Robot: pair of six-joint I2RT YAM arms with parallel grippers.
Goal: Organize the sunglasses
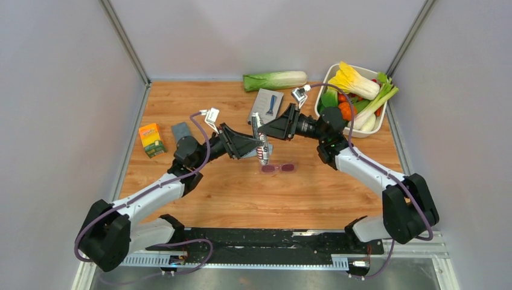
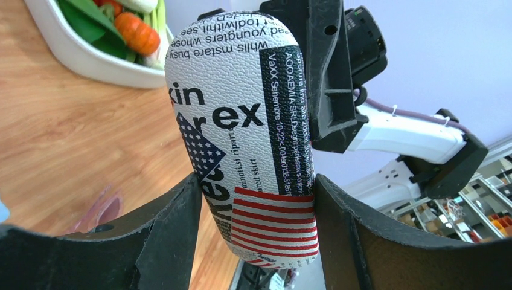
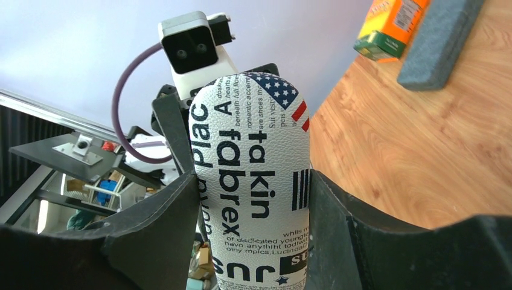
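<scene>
A printed glasses case (image 1: pixel 264 156) with lettering and a flag pattern is held above the middle of the table. My right gripper is shut on the case's upper part. Toward its flag-striped end, my left gripper has one finger on each side of the case; whether they press on it cannot be told. The case looks shut, and its inside is hidden. On the wood below lie pink sunglasses (image 1: pixel 287 167), flat, with tinted lenses; in the left wrist view the sunglasses (image 2: pixel 107 208) show blurred beyond the left finger.
A white basket of vegetables (image 1: pixel 379 124) stands at the back right. A leek-like vegetable (image 1: pixel 275 80) and a grey notebook (image 1: pixel 261 104) lie at the back. An orange-and-green box (image 1: pixel 152 141) and a grey block (image 1: pixel 180 130) are on the left. The table's front is clear.
</scene>
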